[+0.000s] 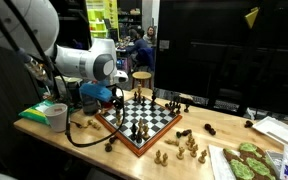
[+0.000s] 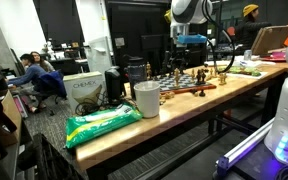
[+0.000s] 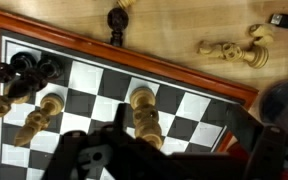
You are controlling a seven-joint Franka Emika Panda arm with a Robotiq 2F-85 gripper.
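In the wrist view my gripper stands open over the chessboard, with one dark finger [image 3: 96, 152] at the left and the other at the right. A light wooden chess piece [image 3: 146, 114] shows in the space between them, nearer the left finger, and neither finger is seen touching it. The chequered board [image 1: 156, 115] has a brown rim and carries light and dark pieces. In exterior view 1 my gripper [image 1: 115, 92] hangs low over the board's left side.
Left on the board are several dark and light pieces [image 3: 50, 68]. Off the board, light pieces [image 3: 227, 50] lie on the wooden table, where a dark bowl-like object [image 3: 282, 104] also shows. A white cup [image 1: 56, 118] stands at the table's left; a tray with green patches [image 1: 246, 163] lies at the right.
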